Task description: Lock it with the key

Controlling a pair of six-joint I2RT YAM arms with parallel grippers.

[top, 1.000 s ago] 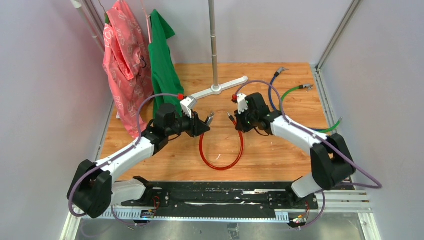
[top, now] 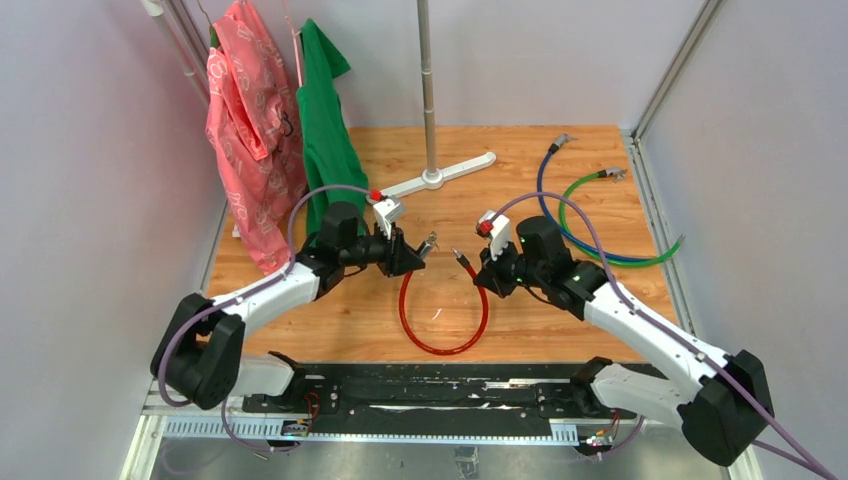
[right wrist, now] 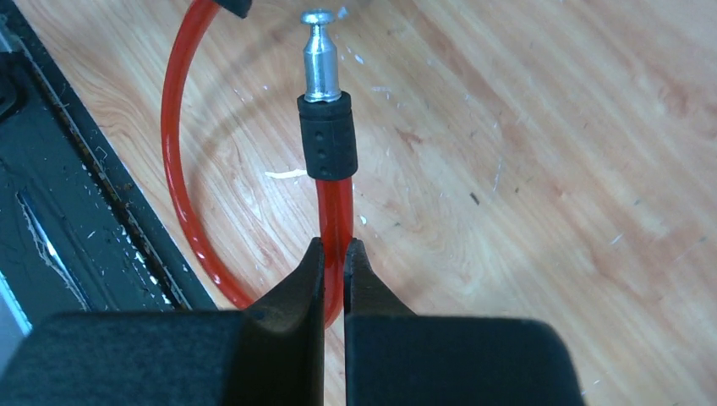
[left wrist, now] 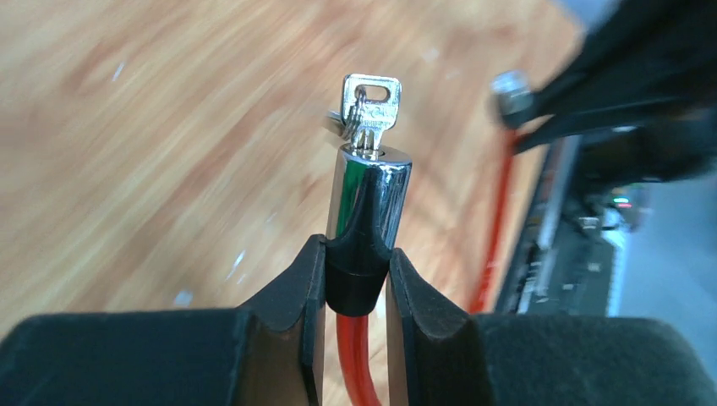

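Observation:
A red cable lock (top: 444, 352) forms a U between my two grippers, its ends apart. In the left wrist view, the chrome lock cylinder (left wrist: 369, 196) points upward with a key (left wrist: 369, 103) standing in its end. My left gripper is shut on the cylinder's black collar. In the right wrist view, the lock's silver metal pin (right wrist: 321, 59) sticks out of a black sleeve (right wrist: 328, 137). Just below that sleeve, my right gripper is shut on the red cable. Seen from above, the left gripper (top: 412, 262) and right gripper (top: 484, 280) face each other across a gap.
Blue (top: 541, 180) and green (top: 566, 200) cable locks lie at the back right. A stand's white foot (top: 433, 178) is behind the grippers. A green cloth (top: 327, 120) and a red patterned cloth (top: 253, 130) hang at the left. The table's front middle is bare but for the red loop.
My right gripper has come toward the front edge and slightly right with its cable end. My left gripper has shifted a little to the right. The red loop hangs slightly nearer the front.

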